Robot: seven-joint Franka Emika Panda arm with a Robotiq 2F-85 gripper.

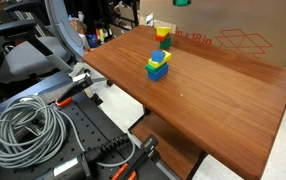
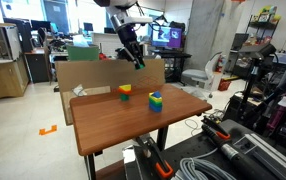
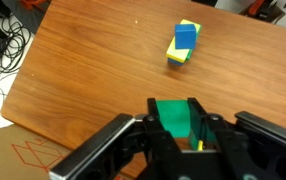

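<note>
A green block (image 3: 173, 116) is held in my gripper, which is shut on it in the wrist view. The same green block (image 1: 181, 3) shows high at the top edge in exterior view 1, clear of the table. Below and to its left stands a stack with a yellow top (image 1: 163, 32) and a green lower part; in the wrist view the gripper mostly hides it. Nearer the table's edge is a stack of blue and yellow blocks (image 1: 158, 66), its blue top (image 3: 185, 36) visible from above.
The wooden table (image 1: 218, 92) is bare across its right part. Coiled grey cable (image 1: 28, 135) and black rails (image 1: 98, 140) lie off the table's side. A light panel (image 1: 243, 30) stands behind the table.
</note>
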